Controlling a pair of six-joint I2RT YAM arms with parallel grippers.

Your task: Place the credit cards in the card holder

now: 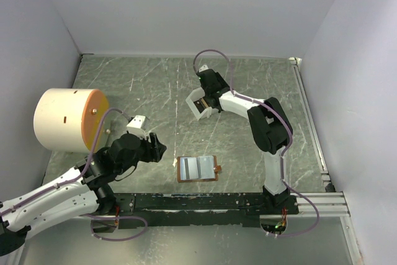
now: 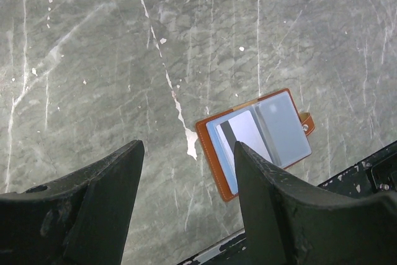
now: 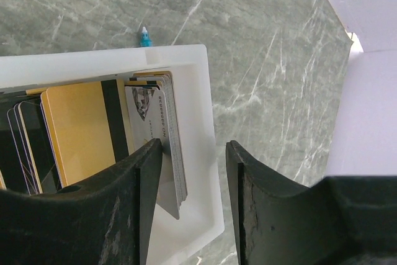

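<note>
My right gripper is over a white tray [image 3: 198, 116] of cards, its fingers part open around the tray's right end, the left finger against a stack of pale cards [image 3: 149, 116]. A yellow card [image 3: 77, 128] and dark cards lie further left in the tray. The brown card holder [image 1: 197, 178] with clear sleeves lies at the front middle, a striped white card showing in one sleeve [image 2: 246, 133]. My left gripper stands open and empty, left of the holder in the top view.
A cream cylinder [image 1: 62, 119] with an orange end sits at the left. A small blue item [image 3: 146, 38] lies just beyond the tray. Grey walls bound the table; its middle is clear.
</note>
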